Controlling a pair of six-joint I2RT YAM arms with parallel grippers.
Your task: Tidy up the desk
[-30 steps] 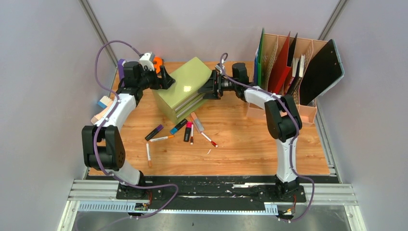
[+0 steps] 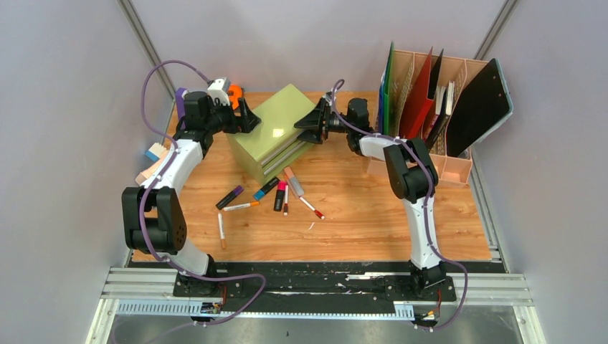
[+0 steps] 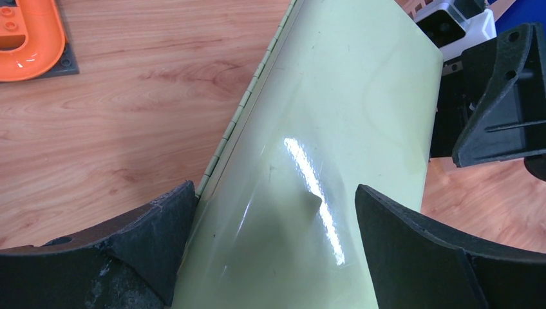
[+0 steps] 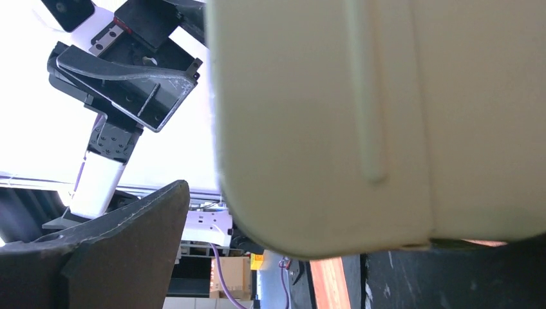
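A pale green metal box [image 2: 276,118] with drawer fronts sits askew at the back middle of the desk. My left gripper [image 2: 249,115] is open over its left part; in the left wrist view its fingers straddle the glossy top [image 3: 335,90] near the hinged edge. My right gripper [image 2: 307,125] is at the box's right side, fingers apart; the right wrist view is mostly filled by the box's surface [image 4: 322,116], and whether it grips is unclear. Markers [image 2: 279,197] and pens lie loose in front of the box.
A pink organizer [image 2: 456,169] with folders and a black board [image 2: 473,107] stands at the right. An orange object [image 2: 236,93] and purple item [image 2: 179,100] are at the back left. The front right of the desk is clear.
My right arm's lower links have shifted slightly to the left, with the gripper staying at the box's side. The left arm has not visibly moved.
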